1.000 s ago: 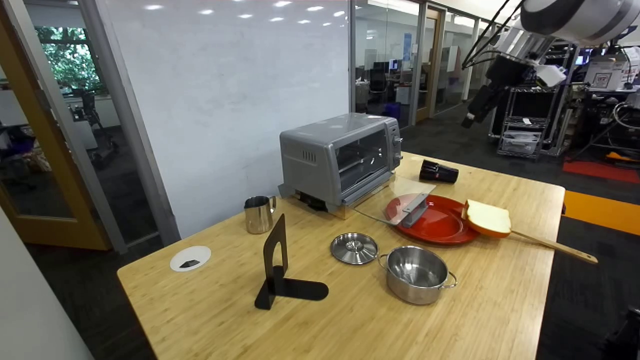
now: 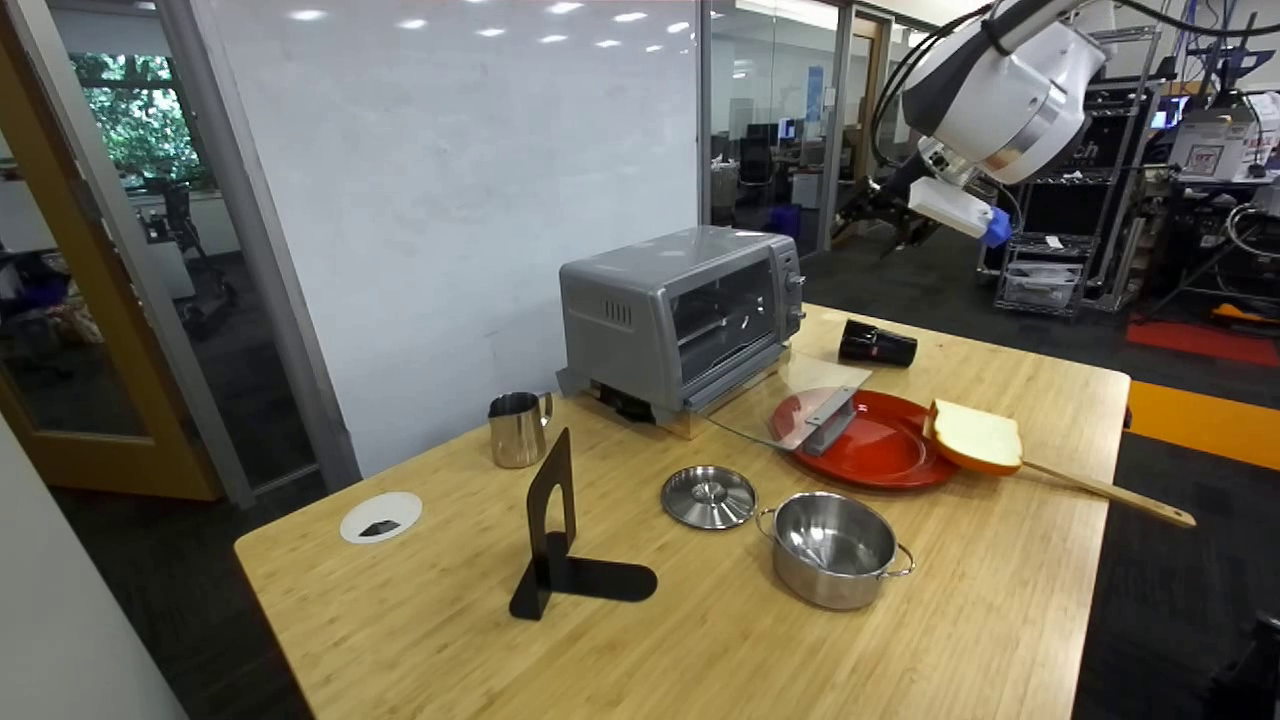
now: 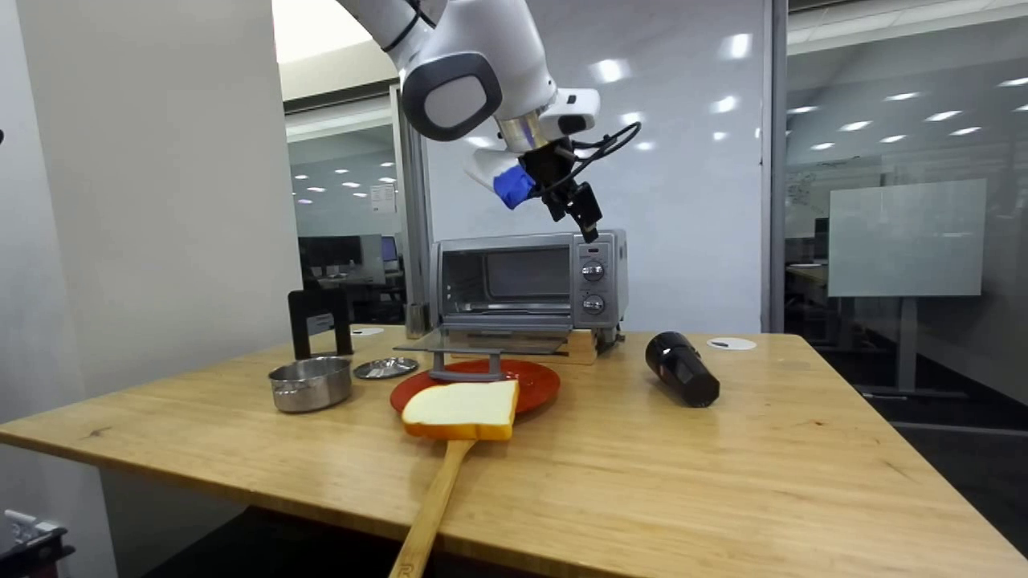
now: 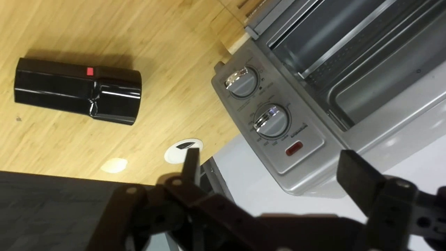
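Observation:
High above the table, near the control side of the toaster oven (image 3: 602,279), my gripper is open and empty. In the wrist view its two dark fingers stand wide apart, with the oven's corner and knobs showing beyond them. The oven door (image 2: 786,402) is folded down, its glass reaching over the red plate (image 3: 540,384). A bread slice (image 3: 463,405) rests at the plate's near edge, on or against a wooden-handled utensil (image 3: 434,506) whose handle sticks out past the table edge. A black cup-like object (image 4: 79,90) lies on its side beside the oven.
A steel pot (image 2: 830,552) and its lid (image 2: 709,497) sit in front of the oven. Further left are a metal pitcher (image 2: 517,432) and a black bookend (image 2: 549,528). In exterior view 2, the table's right front is clear.
In exterior view 1 the arm has swung left toward the oven, and the gripper has turned to a different angle. The objects on the table stand where they were.

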